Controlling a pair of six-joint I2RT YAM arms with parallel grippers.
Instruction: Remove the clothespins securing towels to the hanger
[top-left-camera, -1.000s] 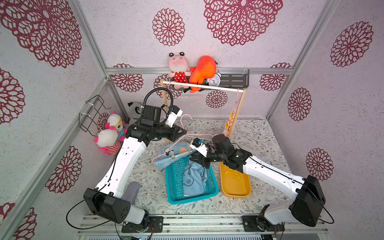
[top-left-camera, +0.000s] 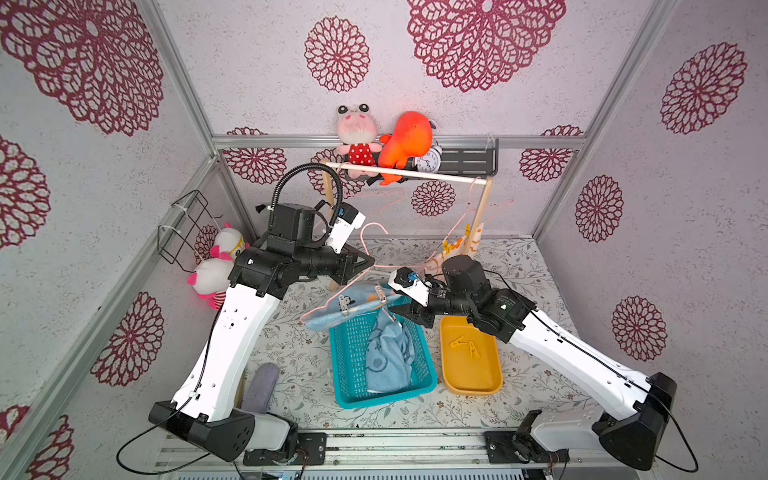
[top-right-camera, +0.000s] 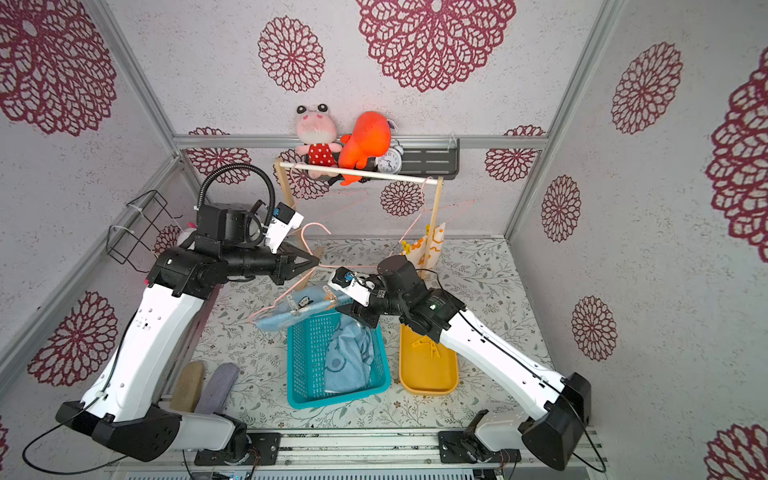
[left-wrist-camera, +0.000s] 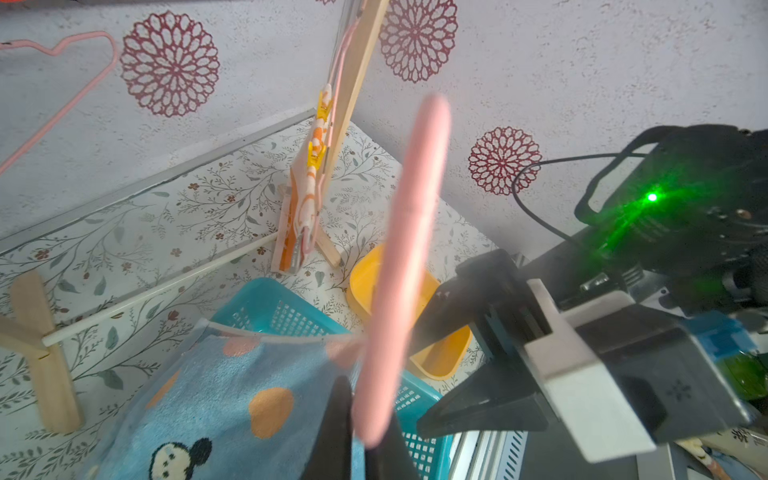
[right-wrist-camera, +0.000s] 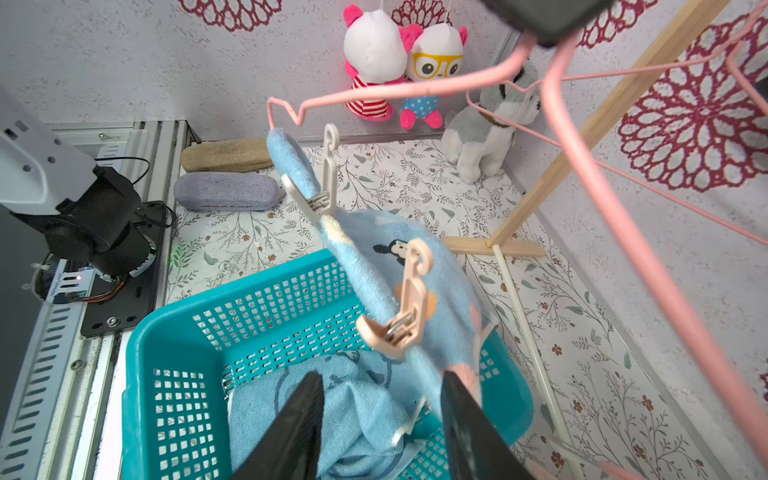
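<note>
My left gripper (top-left-camera: 357, 264) is shut on the pink hanger (left-wrist-camera: 404, 264), holding it above the teal basket (top-left-camera: 344, 392). A blue printed towel (right-wrist-camera: 384, 240) hangs from the hanger, fastened by two pale clothespins (right-wrist-camera: 404, 316) (right-wrist-camera: 320, 192). My right gripper stands open below and beside the nearer clothespin, with nothing visibly gripped. A second blue towel (right-wrist-camera: 296, 416) lies in the basket. A yellow tray (top-left-camera: 472, 376) at the right holds several clothespins (top-left-camera: 472, 348).
A wooden rack (top-left-camera: 480, 208) behind carries other pink hangers and an orange-patterned cloth. Plush toys (right-wrist-camera: 376, 40) are at the left wall. Two oblong pads (top-right-camera: 216, 388) lie left of the basket.
Both arms have risen slightly, the right moving a little rightward. The hanger with the towel has shifted a little, and the orange-patterned cloth on the rack has swung outward.
</note>
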